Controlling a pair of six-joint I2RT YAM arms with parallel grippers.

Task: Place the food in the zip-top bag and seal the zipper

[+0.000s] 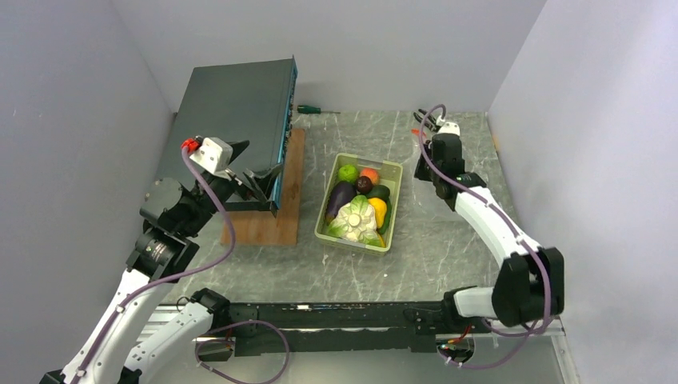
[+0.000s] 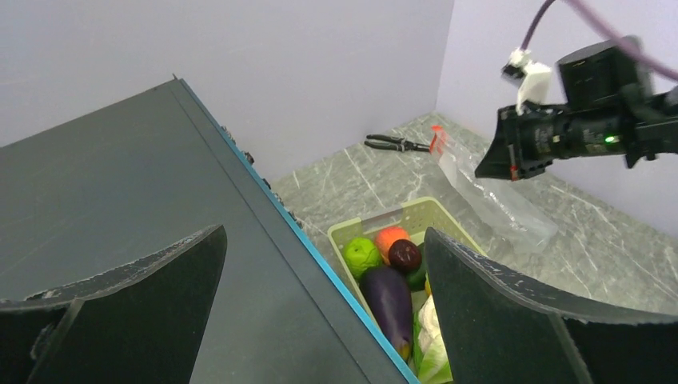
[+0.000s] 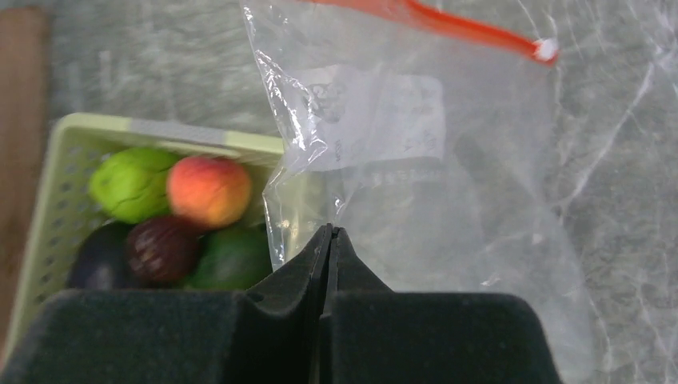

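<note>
A green basket (image 1: 321, 224) holds fruit and vegetables: eggplant (image 2: 386, 308), cauliflower (image 1: 354, 221), apple (image 3: 136, 182), peach (image 3: 206, 190) and several more. My right gripper is shut on the clear zip top bag (image 3: 448, 200) with orange zipper (image 3: 480, 28), which hangs beside the basket's right side, partly hidden under the arm in the top view. My left gripper is open above the dark metal box, nothing between its fingers.
The dark box (image 1: 224, 104) is raised above a wooden board (image 1: 264, 232) at the left. A screwdriver (image 1: 309, 109) and pliers (image 2: 388, 142) lie at the back. The front middle of the counter is clear.
</note>
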